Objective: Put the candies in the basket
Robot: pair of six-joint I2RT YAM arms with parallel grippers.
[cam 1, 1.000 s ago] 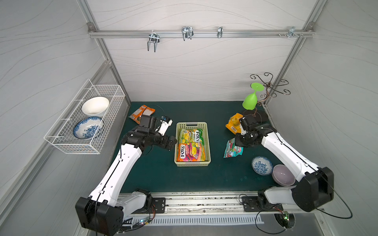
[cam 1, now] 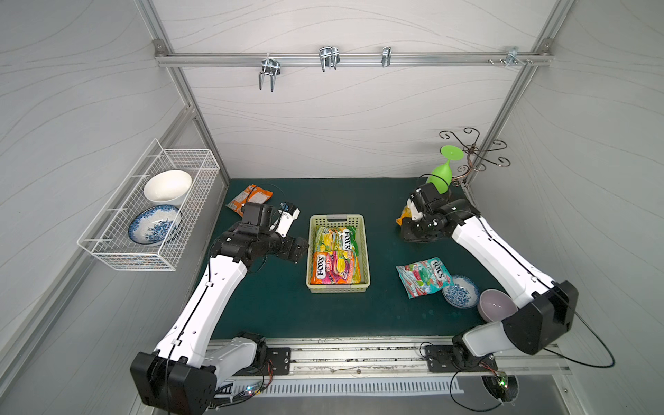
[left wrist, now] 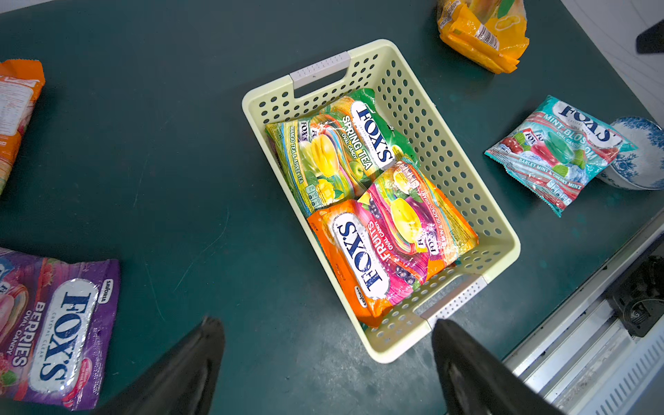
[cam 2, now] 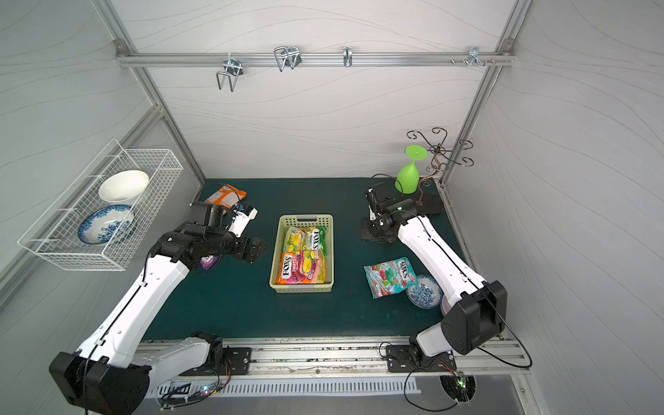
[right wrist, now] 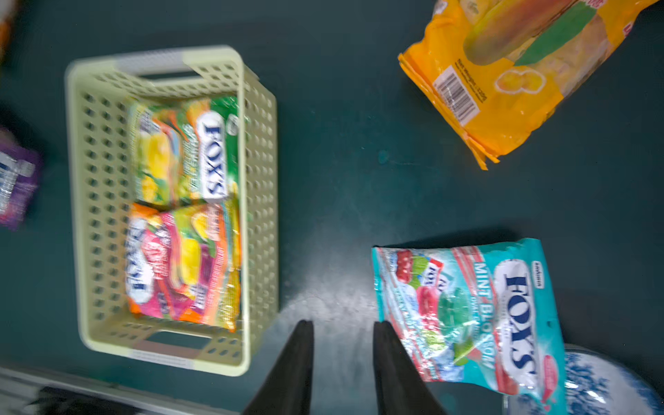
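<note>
The pale green basket (cam 1: 366, 266) stands mid-table, holding a Spring Tea bag (left wrist: 339, 148) and a Fruits bag (left wrist: 387, 242) side by side. A teal Mint Blossom bag (right wrist: 470, 311) lies right of the basket, one corner over a blue-patterned bowl. A yellow-orange candy bag (right wrist: 498, 90) rests farther back, partly covered by the right arm in the top left view. On the left lie a purple Berries bag (left wrist: 58, 332) and an orange bag (cam 1: 249, 198). My left gripper is open and empty, left of the basket. My right gripper is part open and empty, above the table.
The blue-patterned bowl (cam 1: 460, 292) and a mauve bowl (cam 1: 496, 305) stand at the front right. A green goblet (cam 2: 408, 177) hangs upside down at the back right. A white wire rack (cam 1: 131, 259) with two bowls hangs on the left wall.
The Mint Blossom bag has shifted toward the front right, onto the bowl's edge. My right gripper has moved up and slightly left, now covering much of the yellow bag. The left arm has barely moved.
</note>
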